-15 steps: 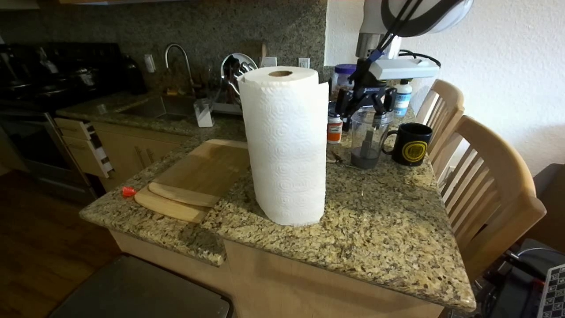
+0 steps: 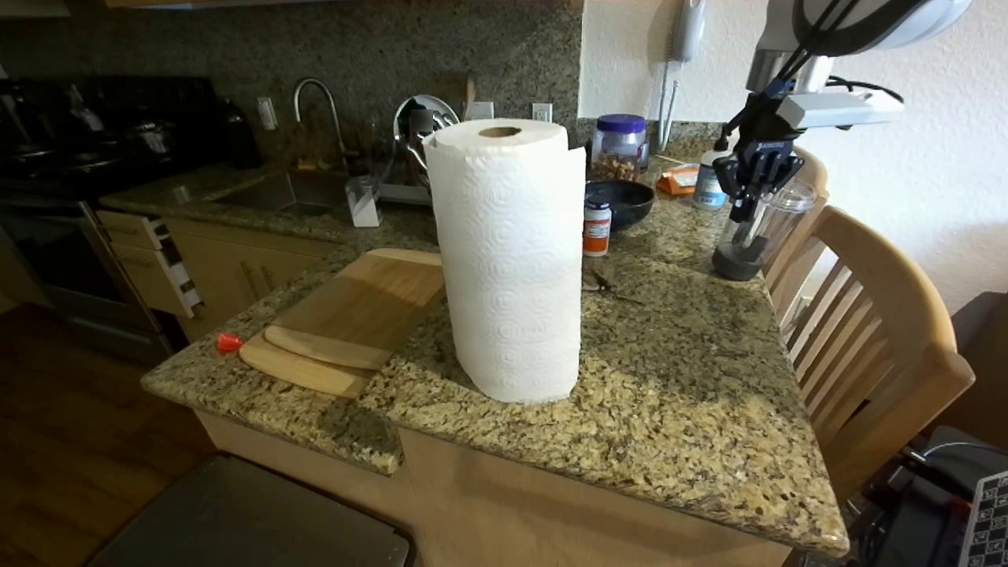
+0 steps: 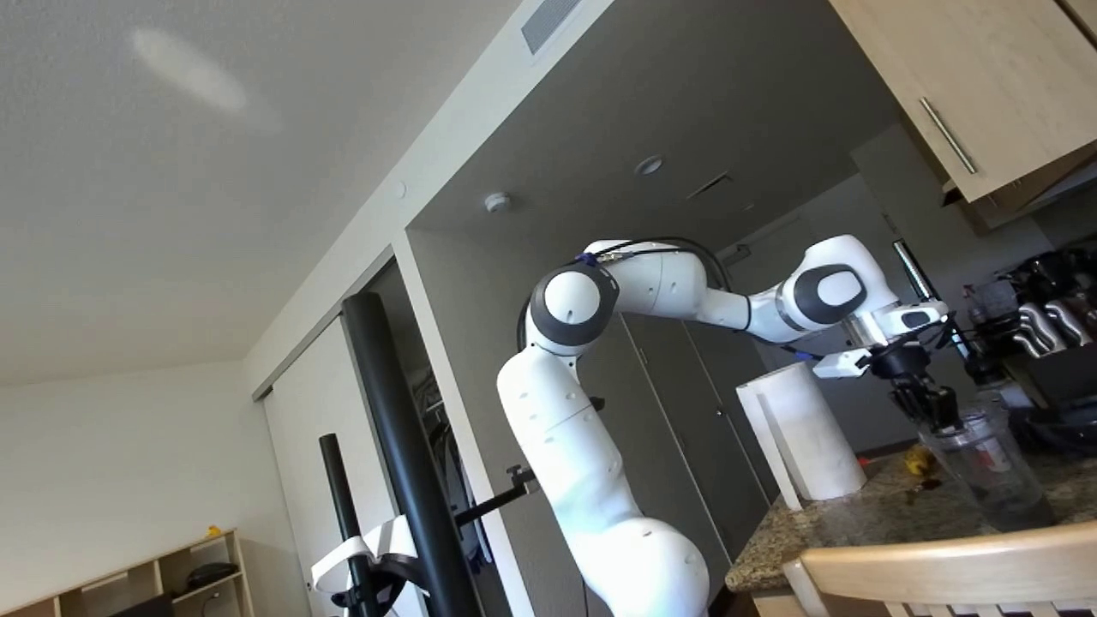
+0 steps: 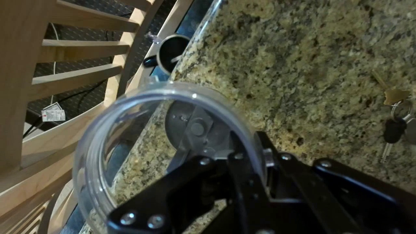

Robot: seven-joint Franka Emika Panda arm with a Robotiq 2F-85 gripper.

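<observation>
A clear plastic container with a dark base (image 2: 737, 263) leans at the right edge of the counter, its open top tipped toward the chairs. My gripper (image 2: 753, 200) is shut on its rim, with the container wall between the fingers. From the wrist view I look down into the round clear rim (image 4: 91, 128), with the gripper at its lower right. Whether the base touches the counter I cannot tell. A black mug (image 4: 172, 52) shows past the counter edge in the wrist view, tilted, with its support unclear; exterior view 1 does not show it.
Wooden chairs (image 2: 874, 321) stand close along the counter's right side. A paper towel roll (image 2: 510, 274) is upright at the front. Behind are a white and orange bottle (image 2: 596, 230) and a black bowl (image 2: 619, 201). Keys (image 4: 394, 130) lie on the granite. The front right counter is clear.
My gripper and the container have moved right, and the container has gone from upright to tilted. The black mug, standing on the counter at the right about a second ago, is no longer in that spot.
</observation>
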